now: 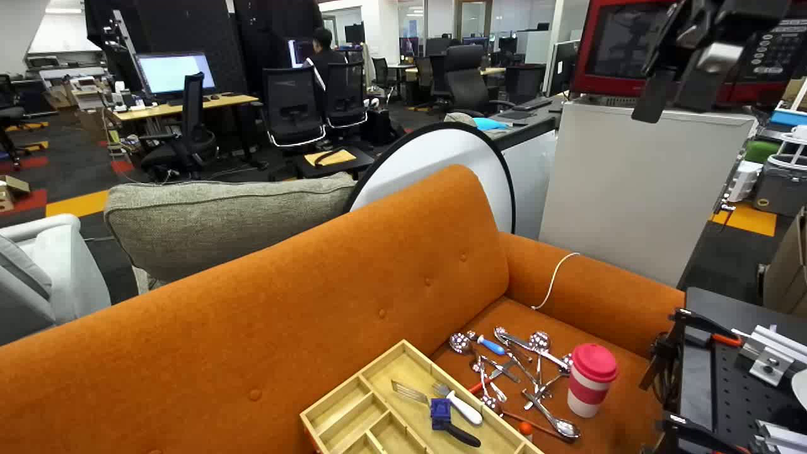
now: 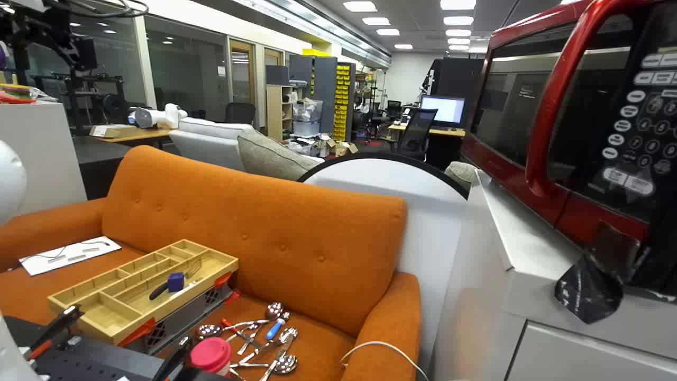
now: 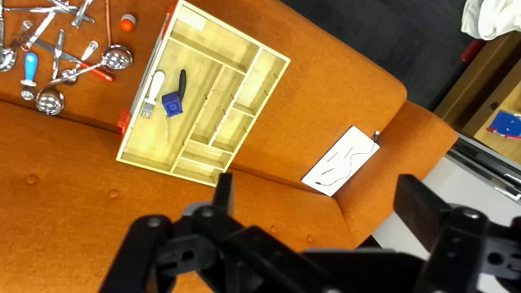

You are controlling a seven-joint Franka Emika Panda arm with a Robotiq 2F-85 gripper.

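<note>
Wide open and empty, my gripper is high above the orange sofa in the wrist view; in exterior view 1 it shows at the upper right, in front of the microwave. A wooden divided tray (image 3: 229, 68) sits on the sofa side. Inside its long compartment lie a fork with a white handle (image 3: 156, 87), a utensil with a black handle (image 3: 182, 84) and a dark blue cube (image 3: 172, 104), which touches or covers part of that utensil. Beside the tray, several metal ladles and utensils (image 1: 541, 340) are heaped on the seat, among them one with a blue handle (image 3: 30, 67).
A red-lidded cup (image 1: 592, 381) stands next to the heaped utensils. The red microwave (image 2: 558, 127) rests on a white cabinet (image 1: 643, 181). A white board with a cable (image 3: 342, 158) lies at the sofa's other end. Bare seat lies between tray and board.
</note>
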